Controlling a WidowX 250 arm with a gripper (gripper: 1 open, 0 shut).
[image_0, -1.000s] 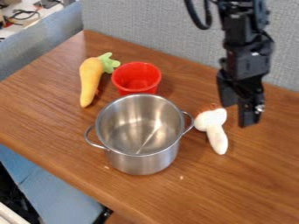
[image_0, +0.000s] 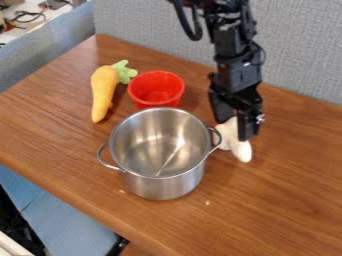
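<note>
My black gripper (image_0: 235, 112) is lowered over a white, long-necked object (image_0: 238, 145) lying just right of the steel pot, its fingers around or just over that object's upper part. The fingers are open; whether they touch the object is unclear. The steel pot (image_0: 156, 155) with two handles stands in the middle and looks empty.
A red bowl (image_0: 156, 90) sits behind the pot, and a yellow carrot toy (image_0: 103, 90) with green top lies at the left. The wooden table (image_0: 267, 210) is clear at the front right. A grey wall runs along the back.
The gripper has moved down and to the left, onto the white object, which now appears slightly shifted and partly covered by the fingers.
</note>
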